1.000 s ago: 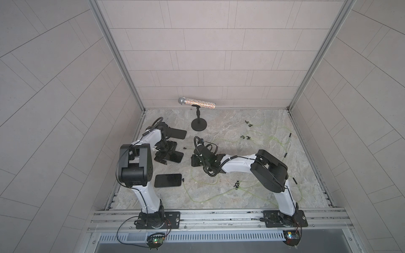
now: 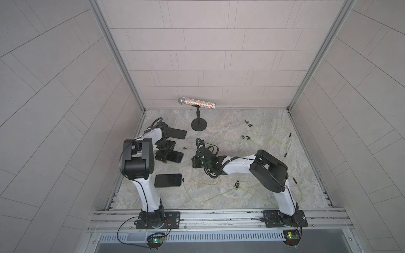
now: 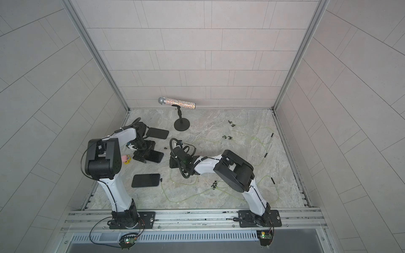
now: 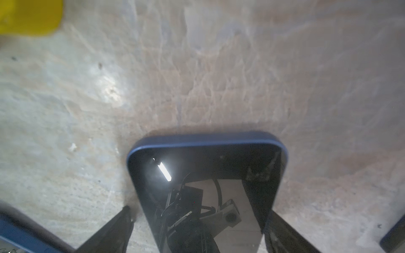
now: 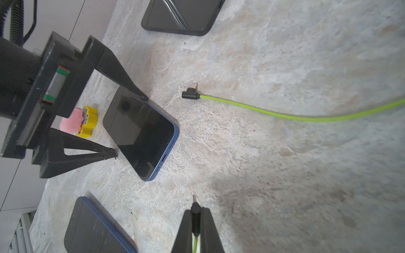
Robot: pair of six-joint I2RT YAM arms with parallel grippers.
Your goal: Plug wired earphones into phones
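A blue-edged phone [image 5: 140, 139] lies face up with my left gripper's fingers low on either side of it; that gripper is open around the phone, and whether it touches is unclear. My right gripper is shut on a black earphone plug [image 5: 195, 210] with a green cable, its metal tip pointing toward that phone. Another angled plug [image 5: 190, 94] lies loose on the table. A phone [image 2: 176, 133] lies at the back left, another [image 2: 168, 180] at the front left.
A microphone on a black stand [image 2: 198, 124] stands at the back. More earphones [image 2: 245, 137] and green cables spread over the right side. A yellow and pink object [image 5: 88, 121] lies beyond the left gripper.
Both arms have shifted slightly in the top left view, the right gripper a little toward the front and the left arm's elbow slightly rightward and up in the picture.
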